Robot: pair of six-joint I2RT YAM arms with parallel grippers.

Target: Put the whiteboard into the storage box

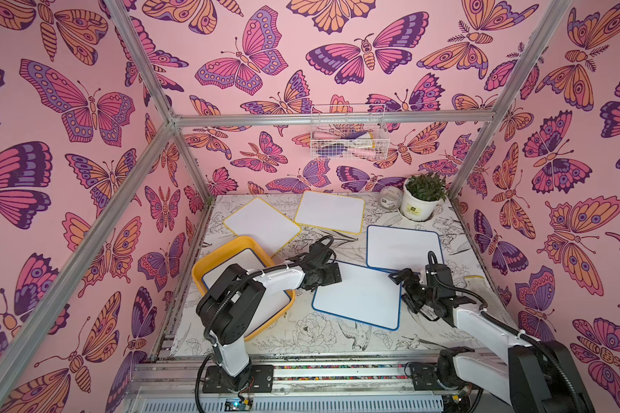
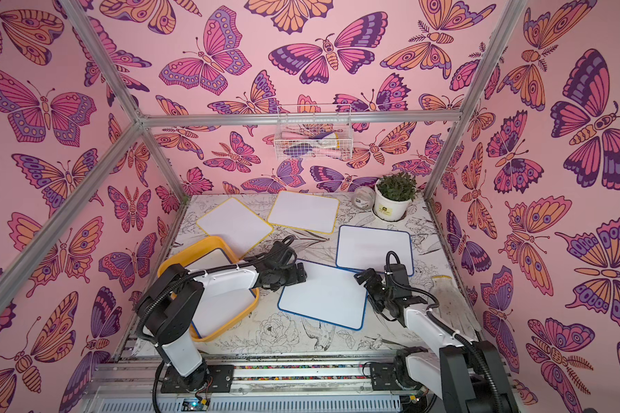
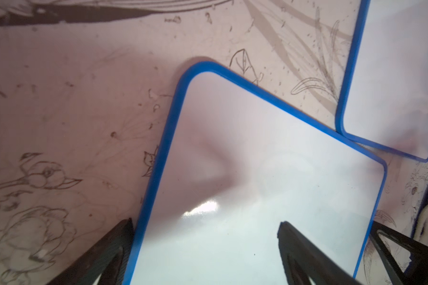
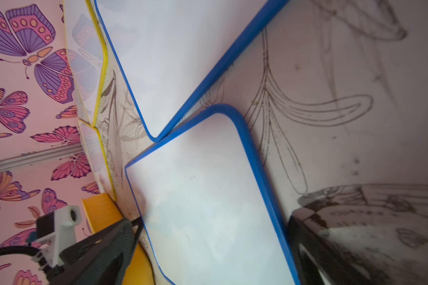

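Observation:
The near blue-rimmed whiteboard [image 1: 358, 297] lies flat on the table between my two arms. Over its left end is my left gripper, open; one finger stands just outside the left rim, the other over the white surface. At the opposite end, my right gripper is also open, one finger beside the right rim and the other over the board. The yellow storage box [image 2: 253, 303] is at the left, partly covered by my left arm. A blue-rimmed board [image 2: 220, 311] lies inside it.
A second blue-rimmed whiteboard [image 1: 403, 246] touches or nearly touches the near board's far edge. Behind lie two yellow-rimmed boards, one left [image 1: 261, 223] and one centre [image 1: 329, 211]. A potted plant [image 1: 420, 196] and a round clear container [image 1: 390, 198] stand at the back right.

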